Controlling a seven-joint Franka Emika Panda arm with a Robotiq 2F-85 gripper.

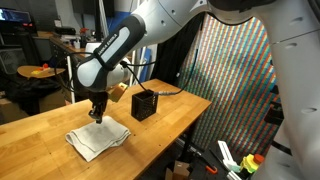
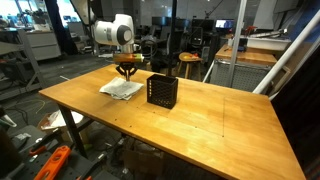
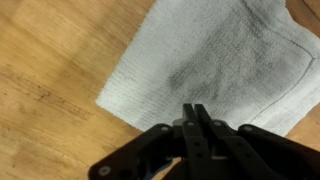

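A white cloth [image 1: 97,138] lies on the wooden table, spread out with a fold along one side. It also shows in exterior view 2 as a pale cloth [image 2: 122,90], and in the wrist view the cloth [image 3: 215,65] fills much of the picture. My gripper is over the cloth, its dark fingers close together and shut. Whether any cloth is pinched between the tips cannot be made out. In exterior view 1 the gripper [image 1: 98,118] points down at the far part of the cloth.
A black basket [image 1: 144,104] stands on the table to the right of the cloth; exterior view 2 shows this basket [image 2: 162,90] too. Bare tabletop [image 2: 220,125] stretches beyond it. Chairs and another table are in the background.
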